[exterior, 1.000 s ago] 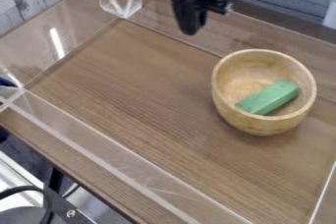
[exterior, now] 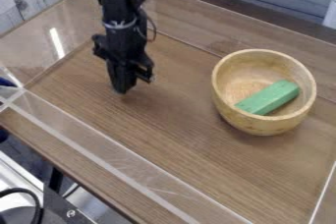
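My black gripper [exterior: 122, 79] hangs low over the wooden table [exterior: 171, 169], left of centre, with no object visible between its fingers; it looks shut. To its right stands a round tan wooden bowl [exterior: 239, 121] with a green block [exterior: 268, 97] lying inside it.
The table is bare around the gripper and across the front. Clear tape or film runs along its left part. A dark cable [exterior: 39, 200] shows at the lower left, off the table's edge.
The arm has come from the back of the table down and toward the front left, lowering the gripper. The bowl and green block look unchanged.
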